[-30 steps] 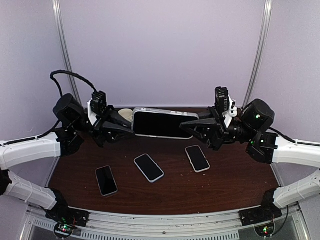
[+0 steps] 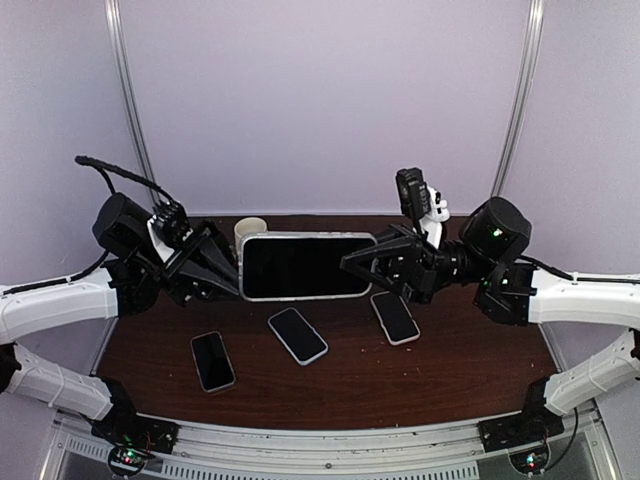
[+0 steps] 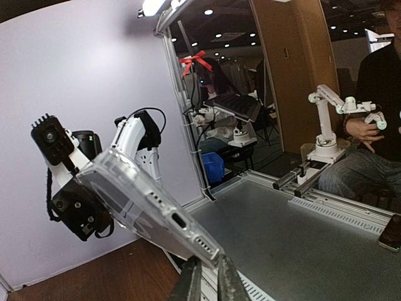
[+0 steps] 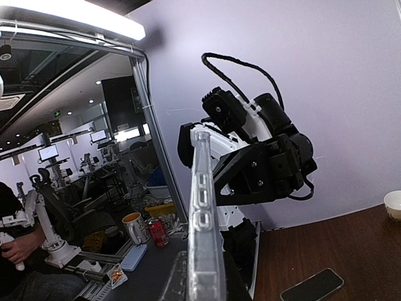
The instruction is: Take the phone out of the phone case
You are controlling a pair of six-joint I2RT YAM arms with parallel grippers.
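A phone in a clear case (image 2: pixel 295 265) is held up above the table, screen facing the top camera. My right gripper (image 2: pixel 355 262) is shut on its right end. My left gripper (image 2: pixel 228 272) is at the case's left end; in the left wrist view its fingertips (image 3: pixel 225 269) meet the lower end of the clear case (image 3: pixel 144 200), and how far they stand apart is hard to tell. The right wrist view shows the case (image 4: pixel 203 238) edge-on, rising from between the right fingers.
Three phones lie on the wooden table (image 2: pixel 470 370): left (image 2: pixel 212 362), middle (image 2: pixel 297 336) and right (image 2: pixel 394 318). A white cup (image 2: pixel 250 224) stands at the back behind the held phone. The table's front right is clear.
Both grippers and the cased phone have moved left and somewhat lower in the top view. The phone now shows more squarely to the camera.
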